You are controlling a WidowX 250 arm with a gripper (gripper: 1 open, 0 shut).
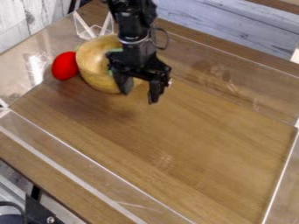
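My dark gripper (142, 83) is open, lowered over the right side of a yellow bowl (97, 57) at the back left of the wooden table. The arm and fingers cover much of the bowl, and only a little of a green item inside shows. A red round object (65, 66) sits just left of the bowl.
A white wire-like item (93, 26) stands behind the bowl. The table (187, 157) is bare across the middle, front and right, with clear edging along its sides.
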